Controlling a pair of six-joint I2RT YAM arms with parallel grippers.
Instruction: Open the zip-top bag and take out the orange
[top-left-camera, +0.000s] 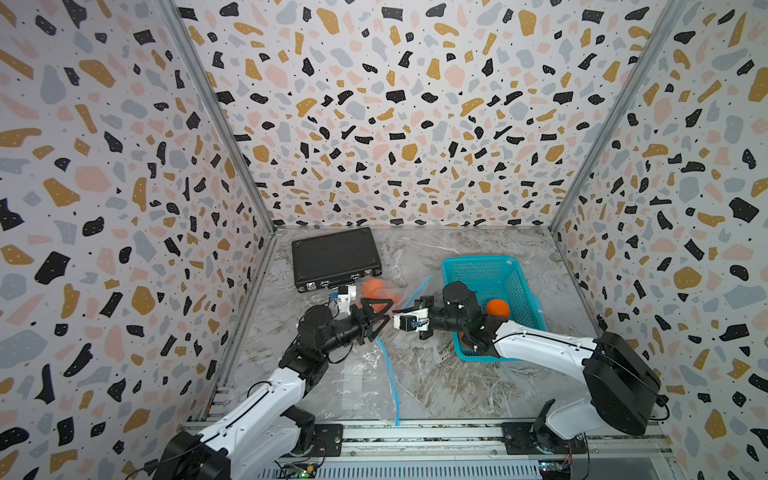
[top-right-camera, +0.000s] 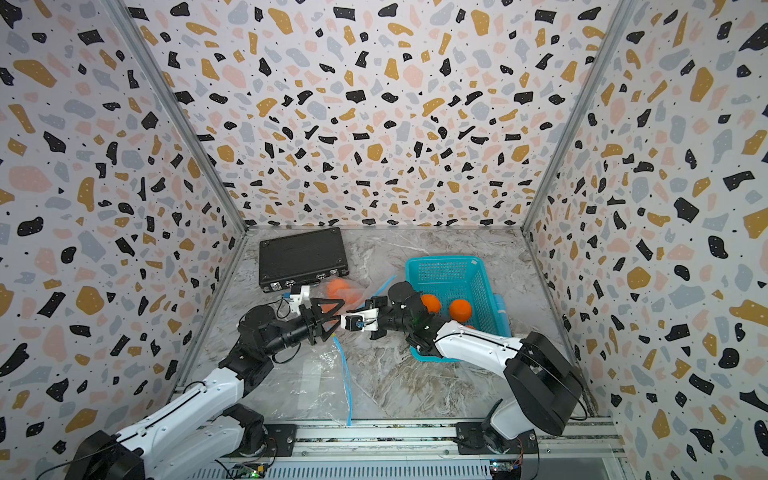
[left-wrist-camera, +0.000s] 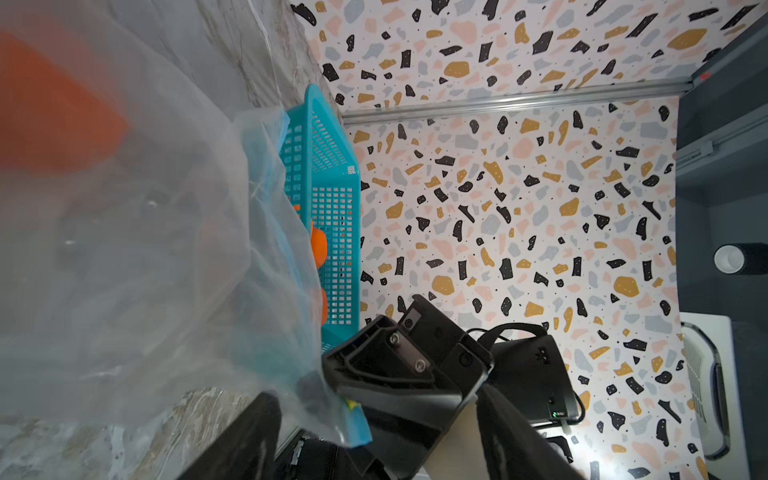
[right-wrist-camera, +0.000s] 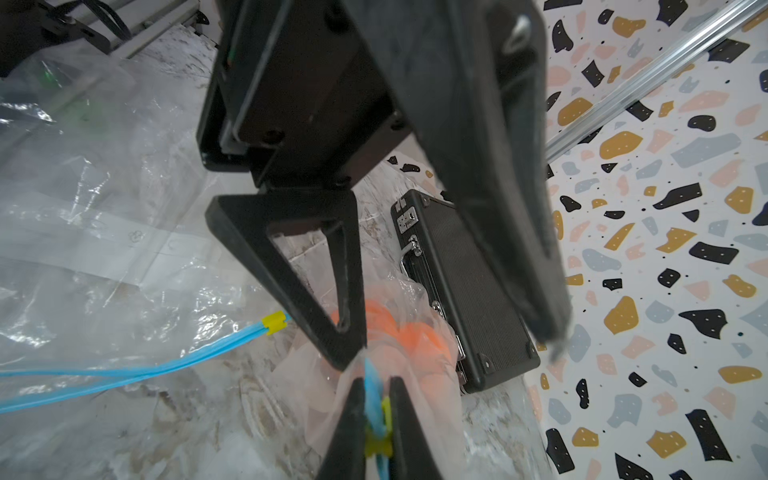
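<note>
The translucent bag with blurred orange fruit (top-left-camera: 373, 289) lies in the middle, by the case. In the right wrist view my right gripper is shut on the bag's blue zip edge (right-wrist-camera: 372, 384), near its yellow slider. My left gripper is part open just above that edge, its near finger blurred; nothing clearly shows held between its fingers. In the left wrist view the bag's film (left-wrist-camera: 160, 272) fills the left side, and the blue edge runs down toward the fingers.
A blue basket (top-left-camera: 480, 264) with oranges stands at right. A black case (top-left-camera: 334, 252) lies at back left. A flat clear bag with a blue strip (top-left-camera: 388, 376) lies at front centre.
</note>
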